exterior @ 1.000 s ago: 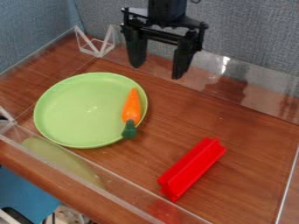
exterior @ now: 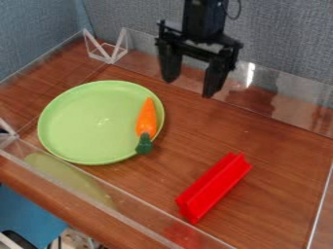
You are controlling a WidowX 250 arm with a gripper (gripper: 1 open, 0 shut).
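Observation:
My black gripper (exterior: 193, 68) hangs above the back of the wooden table, open, with its two fingers spread apart and nothing between them. On the left lies a green plate (exterior: 78, 131) with an orange toy carrot (exterior: 147, 119) on its right part, green top toward the front. A red rectangular block (exterior: 213, 186) lies at the front right of the table.
Clear plastic walls edge the table (exterior: 274, 165). A white wire stand (exterior: 104, 51) is at the back left corner. A long pale yellow-green object (exterior: 65, 177) shows behind the front-left plastic. Free wood surrounds the red block and fills the back right.
My gripper has shifted slightly, moving a little right and down. The plate, carrot and red block have not moved.

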